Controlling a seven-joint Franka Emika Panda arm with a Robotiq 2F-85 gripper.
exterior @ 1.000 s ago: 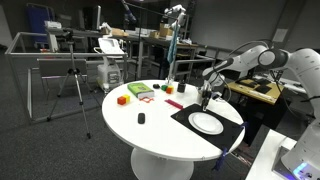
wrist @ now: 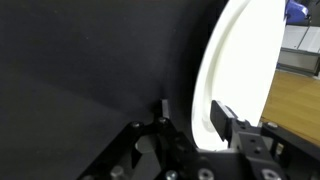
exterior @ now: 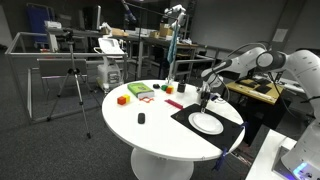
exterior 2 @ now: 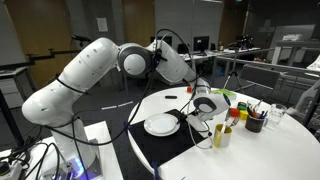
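A white plate (exterior: 206, 123) lies on a black mat (exterior: 181, 118) near the round table's right side; it shows as well in exterior view 2 as a white plate (exterior 2: 161, 125). My gripper is at the plate's rim. In the wrist view its fingers stand apart, one over the dark mat and the other over the white plate (wrist: 240, 60), with the rim running between them. Whether either finger touches the rim cannot be told. From outside, the gripper (exterior 2: 184, 116) is small and low at the plate's edge.
A yellow cup (exterior 2: 222, 135) and a dark container of utensils (exterior 2: 254, 122) stand near the arm. A green box (exterior: 139, 90), a red-orange block (exterior: 123, 100) and a dark object (exterior: 141, 118) are elsewhere on the table. The white tabletop (exterior: 155, 135) has free room in front.
My gripper has come down slightly toward the plate's rim. The plate and the other objects look unmoved.
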